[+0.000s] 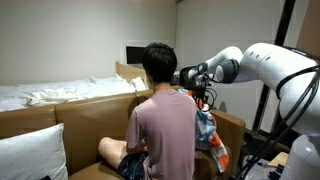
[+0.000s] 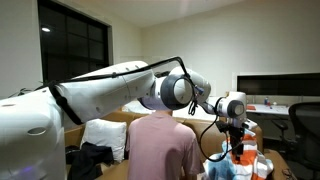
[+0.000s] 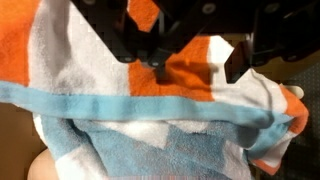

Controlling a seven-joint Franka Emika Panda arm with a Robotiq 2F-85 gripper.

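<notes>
A towel with orange, white and light blue areas hangs over the right end of the sofa. In the second exterior view the same towel lies to the right of the seated person. My gripper points at the towel's cloth, which fills most of the wrist view. Its dark fingers stand apart, with orange cloth visible behind the gap. Whether the fingertips touch the cloth, or any fold lies between them, I cannot tell.
A person in a pink shirt sits on the brown sofa, close to the towel and arm. A white pillow lies at the left. Behind the sofa is a surface with white bedding.
</notes>
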